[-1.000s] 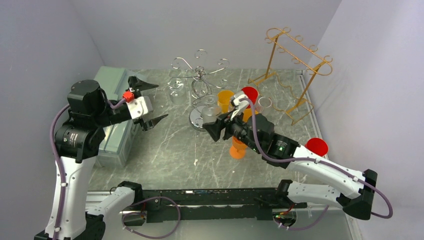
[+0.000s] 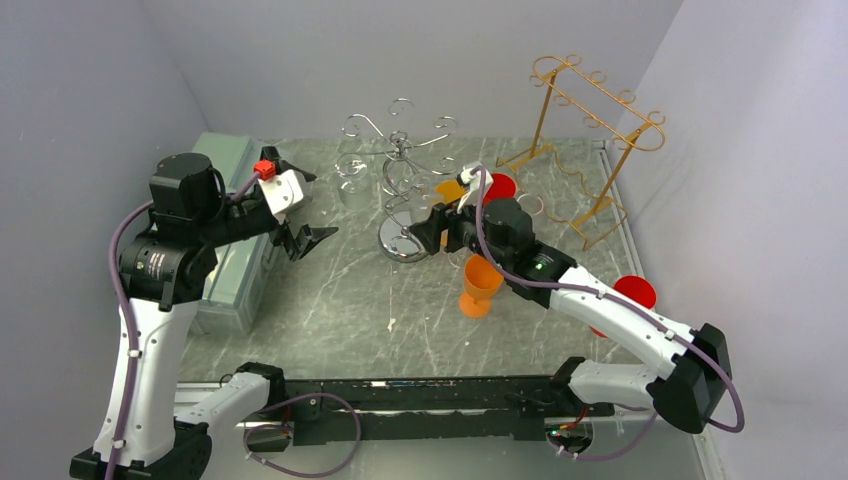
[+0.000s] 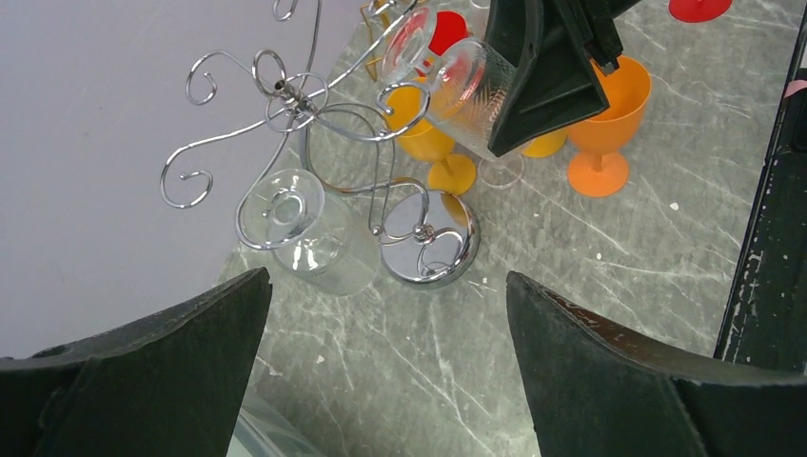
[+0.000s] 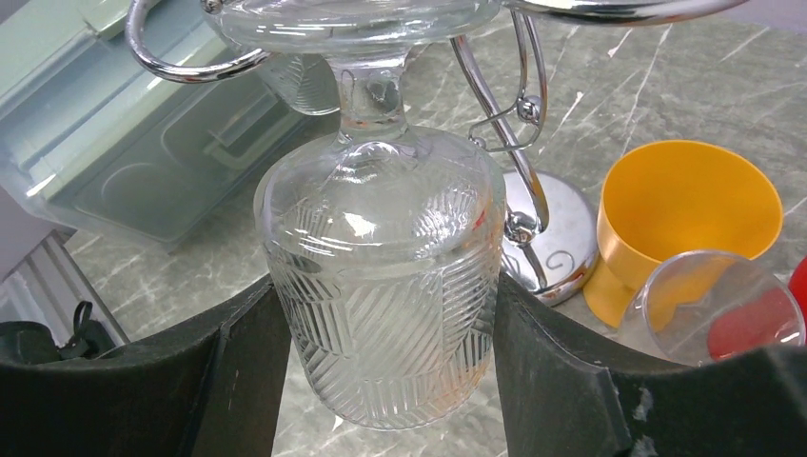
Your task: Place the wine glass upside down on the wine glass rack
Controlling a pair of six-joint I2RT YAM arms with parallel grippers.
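An upside-down clear wine glass [image 4: 381,238] with a ribbed bowl sits between the fingers of my right gripper, which touch both sides of it. Its foot [image 4: 362,24] is up beside the curled arms of the silver wine glass rack [image 3: 295,100]; whether the stem lies inside a curl cannot be told. In the left wrist view the held glass [image 3: 466,90] tilts beside a front curl [image 3: 409,109]. Another clear glass [image 3: 328,248] hangs upside down on the rack's left curl. My left gripper [image 2: 325,205] stands open and empty, left of the rack.
Yellow cups [image 4: 685,200], an orange goblet [image 2: 480,285] and red cups [image 2: 635,290] stand right of the rack. A golden rack [image 2: 600,110] is at the back right. A green-lidded bin lies along the left. The front middle counter is clear.
My right gripper has moved back and slightly to the right with the glass, closer to the rack, its latest shift slight and leftward. The left arm has moved slightly right.
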